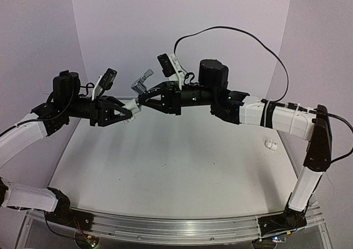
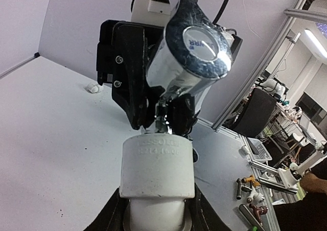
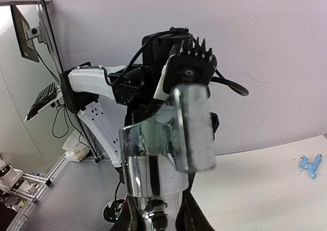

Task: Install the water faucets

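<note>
My left gripper (image 1: 127, 114) is shut on a white pipe fitting (image 2: 158, 164), whose body stands up between its fingers in the left wrist view. The chrome faucet is held by my right gripper (image 1: 144, 99); in the right wrist view its chrome body (image 3: 145, 172) rises from between the dark fingers. Both grippers meet in mid-air above the back left of the table. The faucet's narrow lower end reaches the fitting's top in the left wrist view. Whether its thread is engaged inside is hidden.
A loose white fitting (image 1: 271, 144) lies on the table's right side. A blue fitting (image 3: 310, 165) rests on the white surface at the right of the right wrist view. The table's middle (image 1: 171, 166) is bare.
</note>
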